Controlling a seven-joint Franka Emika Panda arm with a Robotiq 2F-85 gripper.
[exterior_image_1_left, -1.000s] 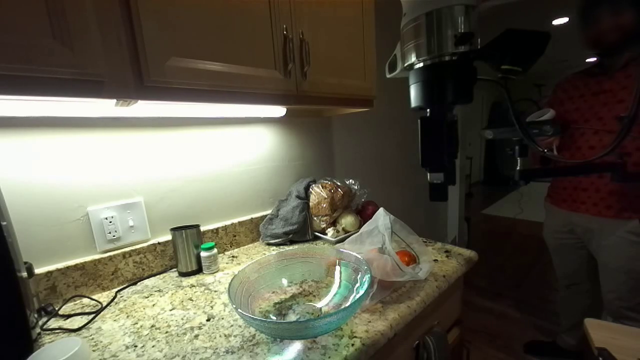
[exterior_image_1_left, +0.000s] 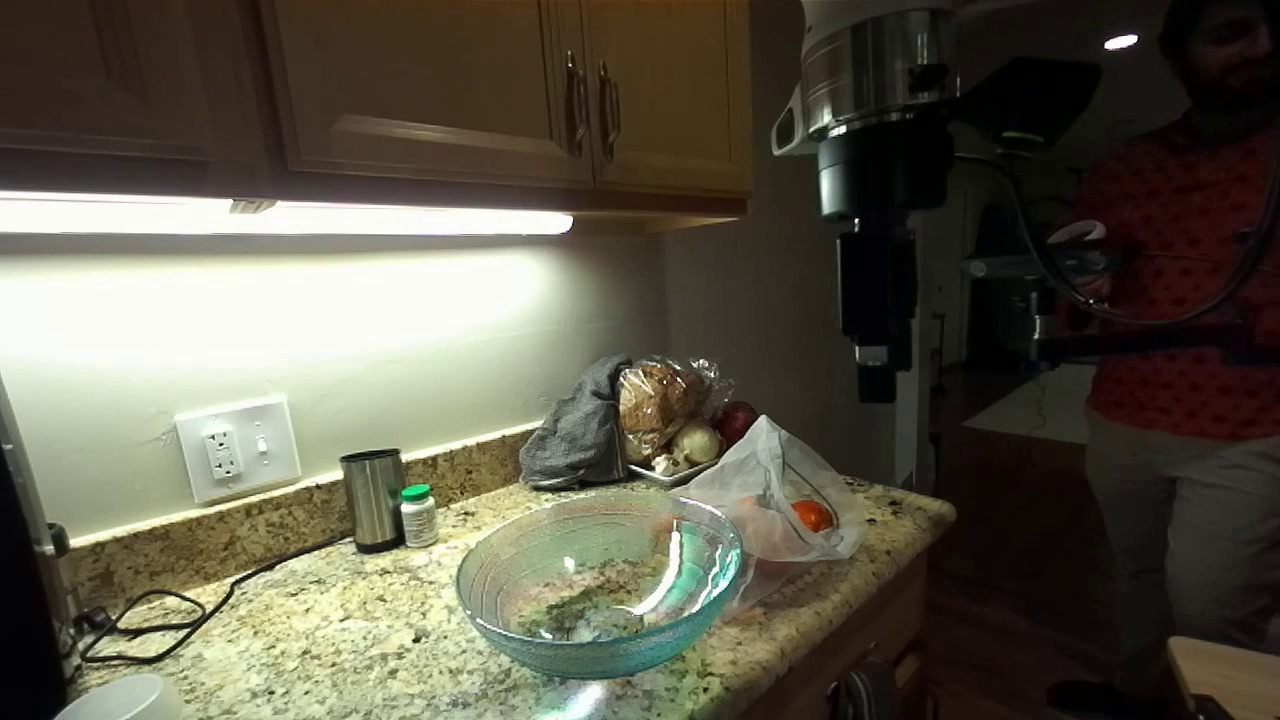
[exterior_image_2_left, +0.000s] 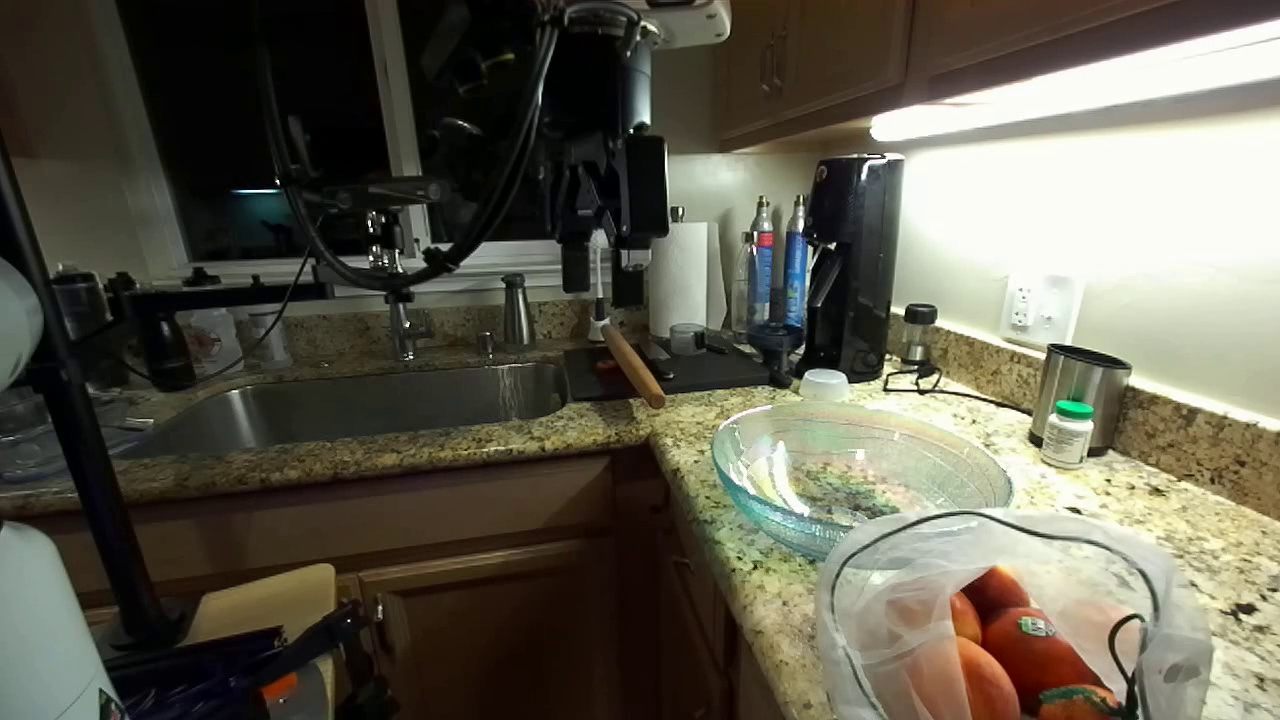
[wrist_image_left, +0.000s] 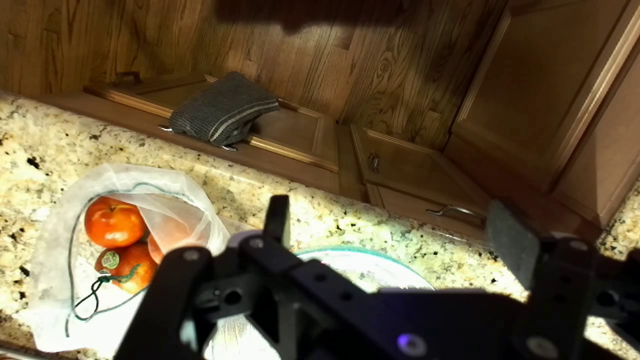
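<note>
My gripper is open, its two fingers far apart with nothing between them in the wrist view. It hangs pointing down, off the counter's edge in exterior view 1 (exterior_image_1_left: 877, 374), well above counter height. A large clear glass bowl (exterior_image_2_left: 864, 462) with a greenish tint stands on the granite counter and looks empty. Beside it lies a white mesh bag (wrist_image_left: 198, 231) with its mouth open. Several tomatoes (wrist_image_left: 115, 222) are inside the bag. My gripper's own body hides much of the bowl in the wrist view.
A steel cup (exterior_image_1_left: 374, 498) and a green-capped bottle (exterior_image_1_left: 417, 516) stand near the wall. Bread (exterior_image_1_left: 657, 402) and onions (exterior_image_1_left: 696, 443) sit at the counter's far end. A black soda maker (exterior_image_2_left: 852, 264) and the sink (exterior_image_2_left: 360, 414) are in exterior view 2. Overhead cabinets (exterior_image_1_left: 444, 96) limit height.
The arm, bowl and bag have not moved. Only the person in the red shirt at the right has shifted slightly.
</note>
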